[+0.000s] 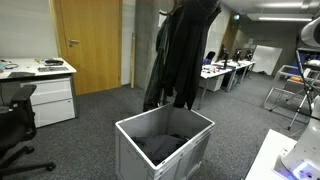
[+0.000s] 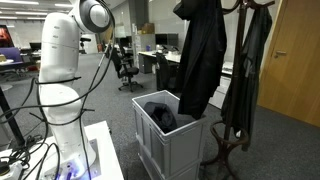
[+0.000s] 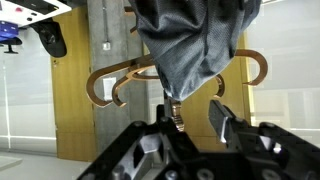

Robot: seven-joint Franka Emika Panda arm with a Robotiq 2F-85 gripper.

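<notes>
A wooden coat stand (image 2: 237, 60) with curved hooks stands behind the grey bin. One dark garment (image 2: 204, 60) hangs long in front of it, its upper end beyond the frame. Another dark garment (image 2: 247, 75) hangs on the stand's far side. The wrist view shows the hooks (image 3: 118, 72) and grey-black cloth (image 3: 185, 45) draped at the stand's top. My gripper is partly open over the stand, with a gap between its fingers and no cloth visibly pinched there. Neither exterior view shows the gripper. Whether the front garment rests on a hook cannot be seen.
A grey bin (image 1: 143, 159) holding dark cloth (image 1: 160, 147) stands below the hanging garments. Farther back are a white desk (image 1: 40, 75) and a black chair (image 1: 15, 125). A wooden door (image 1: 83, 35) is behind, with open carpet left of the bin.
</notes>
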